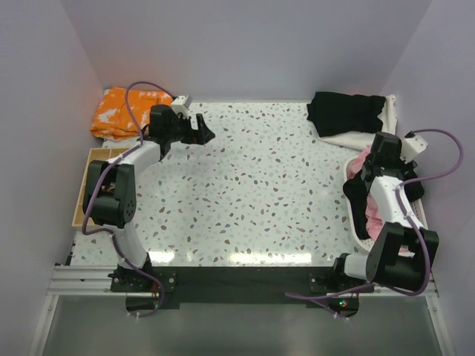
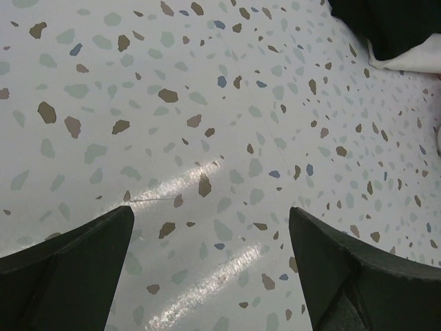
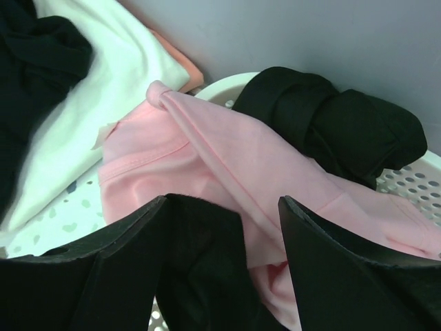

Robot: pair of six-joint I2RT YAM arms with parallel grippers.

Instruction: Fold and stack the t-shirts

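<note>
A white basket (image 1: 349,221) at the right holds crumpled shirts. In the right wrist view, a pink shirt (image 3: 238,148) drapes across it and out over the far rim. One black cloth (image 3: 207,252) bunches in front of the pink one, another black cloth (image 3: 331,124) behind it. My right gripper hangs open over the pink and front black cloth, gripping neither. Over bare table, my left gripper (image 1: 205,127) is open and empty. A black folded shirt (image 1: 345,113) lies on white cloth (image 1: 390,119) at back right; orange cloth (image 1: 122,111) lies back left.
The speckled table (image 1: 245,185) is clear across its middle. A tan box (image 1: 95,157) stands at the left, partly under my left arm. Grey walls rise close behind and on both sides; one stands just beyond the basket.
</note>
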